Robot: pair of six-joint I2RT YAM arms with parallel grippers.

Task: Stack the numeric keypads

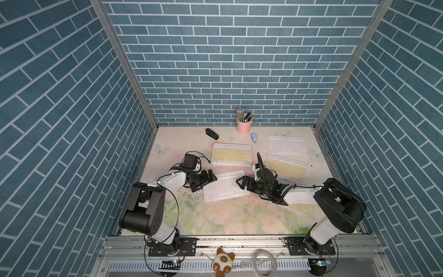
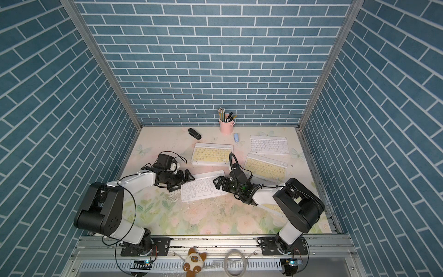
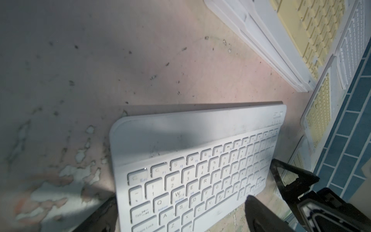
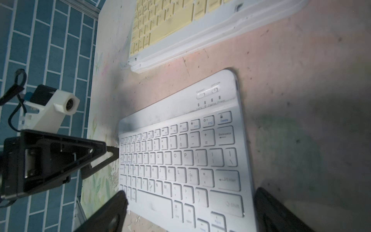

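A white keyboard [image 1: 223,187] lies slightly turned on the table between my two grippers. At its left end is my left gripper, whose fingers stand wide apart in the left wrist view, one beside the short edge. My right gripper is open at the keyboard's right end, one finger [image 4: 272,208] just outside that edge and the other toward the keys. Behind lies a yellow-keyed keyboard [image 1: 231,154] on top of another white board [image 3: 251,34]. More keyboards are on the right: a white one [image 1: 286,145] and yellow-keyed ones [image 1: 288,168], partly hidden by my right arm.
A pink pen cup [image 1: 244,125], a black stapler [image 1: 211,133] and a small blue item [image 1: 253,137] stand along the back. The front middle of the table [image 1: 230,221] is clear, and so is the back left.
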